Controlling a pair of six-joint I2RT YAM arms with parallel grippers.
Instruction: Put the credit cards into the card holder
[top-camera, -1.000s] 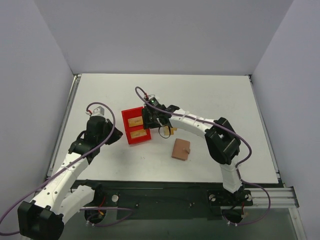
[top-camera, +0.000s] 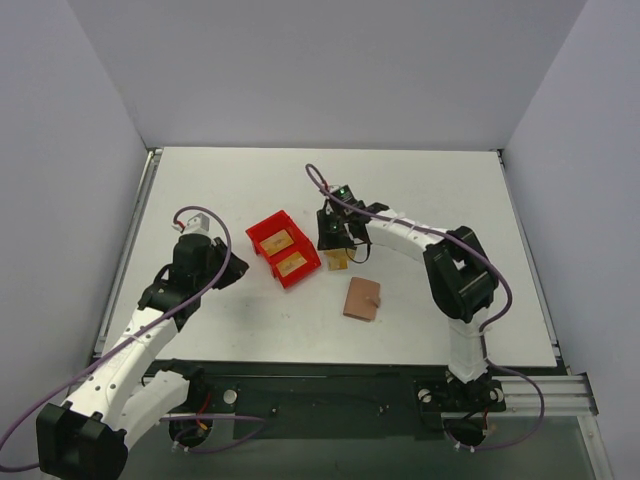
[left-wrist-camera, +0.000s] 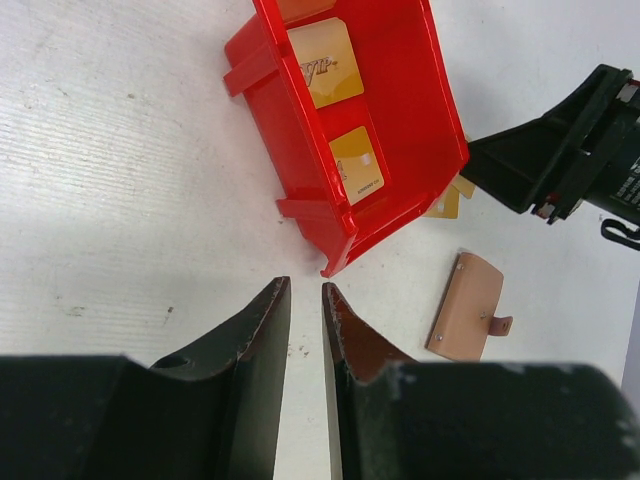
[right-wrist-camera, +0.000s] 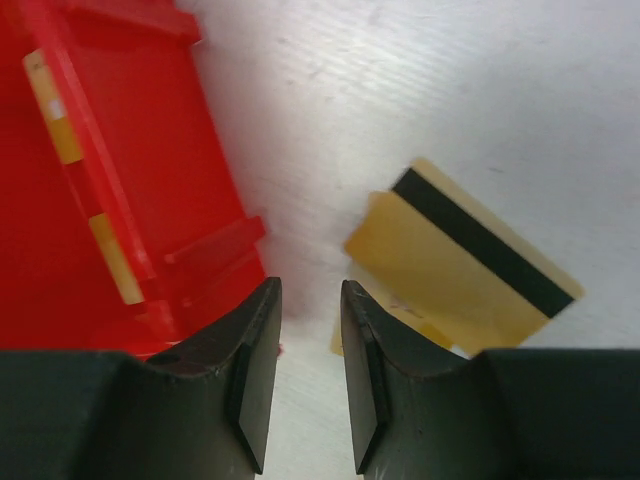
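Two gold cards (right-wrist-camera: 450, 260) lie overlapping on the table just right of the red box, the upper one showing a black stripe. My right gripper hovers between the box's side and these cards, open by a narrow gap with nothing held. More gold cards (left-wrist-camera: 328, 62) lie inside the red two-compartment box (top-camera: 300, 222). A brown leather card holder (top-camera: 362, 298) with a small tab rests flat to the right, nearer the front. Left of the box, my left gripper is slightly open and empty.
The white table (top-camera: 270, 335) is clear at the front, at the back and at the right beyond the right arm. The red box stands between the two grippers, its raised walls close to the right one.
The red box has turned and shifted slightly right. My right gripper moved from the box to the right. The left arm has stayed still.
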